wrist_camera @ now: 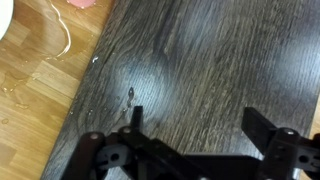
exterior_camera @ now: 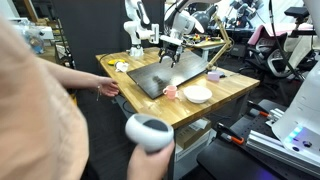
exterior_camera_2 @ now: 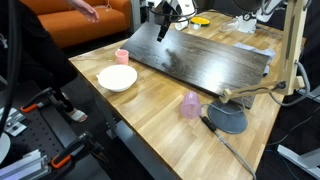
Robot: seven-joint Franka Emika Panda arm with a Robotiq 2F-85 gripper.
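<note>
My gripper is open over a dark wood-grained board (wrist_camera: 180, 60), with nothing between its fingers. In the second exterior view the gripper hangs above the same board (exterior_camera_2: 215, 60). A pink cup (exterior_camera_2: 122, 55) stands by the board's near edge. Beside it is a white bowl (exterior_camera_2: 117, 77). Both are well apart from the gripper; only the edges of the cup (wrist_camera: 82, 3) and bowl (wrist_camera: 6, 20) reach into the wrist view.
A translucent purple cup (exterior_camera_2: 191, 103) and a lamp-like stand with a round grey base (exterior_camera_2: 227, 117) and cable occupy the table's other side. A person's hand (exterior_camera: 107, 87) is at the table's edge; another grasps a white object (exterior_camera: 148, 130). Bare wood (exterior_camera_2: 150, 115) lies in front.
</note>
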